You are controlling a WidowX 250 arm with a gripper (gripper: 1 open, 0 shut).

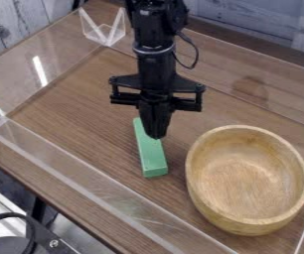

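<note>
The black gripper [156, 107] hangs from the arm at the upper middle, shut, with nothing seen between its fingers. A green rectangular block [152, 157] lies on the wooden table just below it, its upper end near the gripper's tip. A round wooden bowl [246, 184] stands to the right of the block.
The wooden table [76, 129] is clear to the left of the block and behind the gripper. Its raised edges run along the left and back. A black cable lies at the lower left corner.
</note>
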